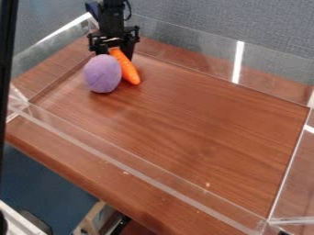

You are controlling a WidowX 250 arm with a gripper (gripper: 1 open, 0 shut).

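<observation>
My black gripper point(113, 46) is at the upper left of the walled wooden surface, low over an orange carrot point(127, 68), whose upper end is at its fingers; whether they are closed on it is unclear. The carrot slants down to the right, close beside a round purple object point(101, 75), which partly sits in front of it and may touch it.
Clear plastic walls point(238, 61) surround the wooden surface point(185, 138). The middle and right of the surface are empty. A dark floor and some hardware show at the lower left.
</observation>
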